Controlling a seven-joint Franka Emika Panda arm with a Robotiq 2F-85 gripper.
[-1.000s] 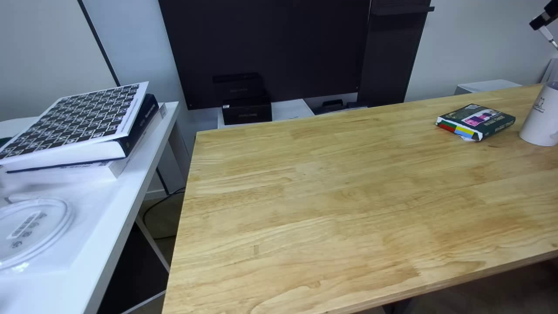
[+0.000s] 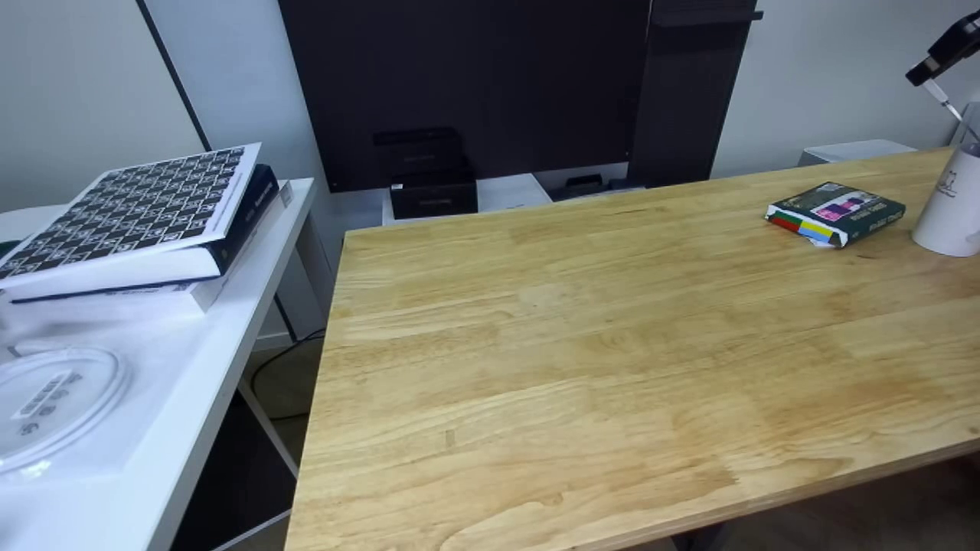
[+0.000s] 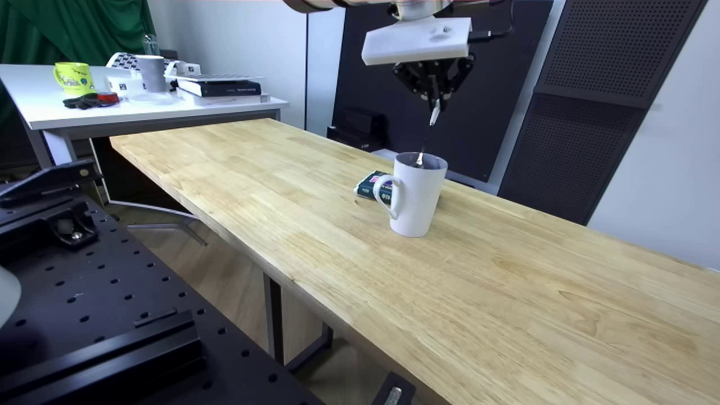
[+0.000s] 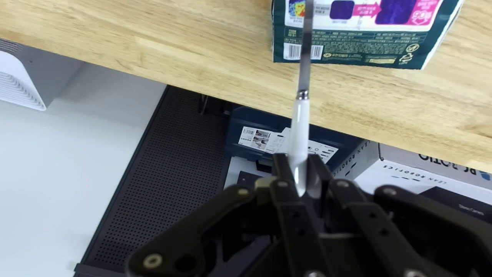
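Note:
A spoon with a white handle (image 4: 300,124) and a metal neck (image 4: 305,60) hangs bowl-down, the handle pinched between the black fingers of my gripper. In exterior view 2, a tall white mug (image 3: 419,202) stands upright on the table, my gripper (image 3: 433,98) above it. The spoon's bowl (image 3: 419,162) shows against the mug's open mouth; how deep it sits is unclear. Exterior view 1 cuts off the mug (image 2: 951,207) at the right edge, with the gripper (image 2: 921,75) above and slightly left of it.
Beside the mug lies a dark green packet (image 2: 837,214). Most of the wooden table (image 2: 588,349) is bare. A separate white table (image 3: 54,108) carries books (image 3: 219,88), a yellow-green mug (image 3: 74,77) and a grey cup (image 3: 152,73).
In exterior view 1 my gripper has moved left and down, bringing the spoon lower, closer to the mug's rim. The mug and packet have stayed put.

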